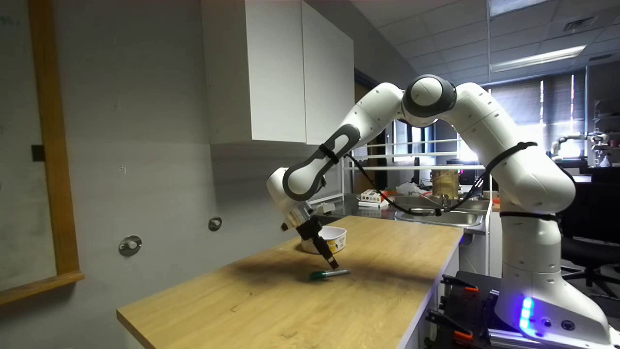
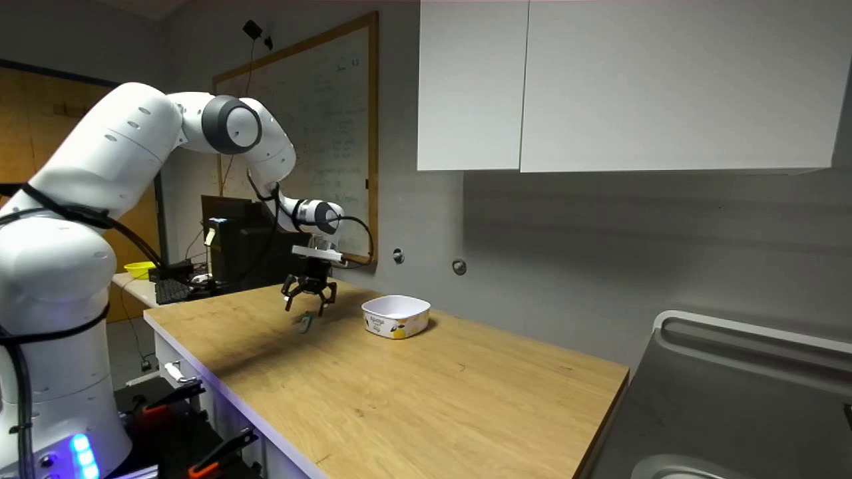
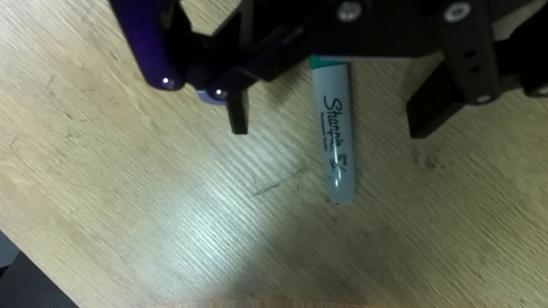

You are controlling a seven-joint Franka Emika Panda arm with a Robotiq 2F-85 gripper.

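Note:
A grey Sharpie marker with a green cap lies on the wooden table, its cap end partly covered by my gripper's body in the wrist view. My gripper is open above it, one finger well to the left of the marker and the other well to the right, touching neither side. From exterior view 1, the marker shows just below the fingertips. In exterior view 2, the spread gripper hangs over the marker.
A white bowl with a lemon print stands on the table near the wall, close to the gripper. Much of the wooden tabletop is bare. White cabinets hang on the wall above, and a sink lies past the far end.

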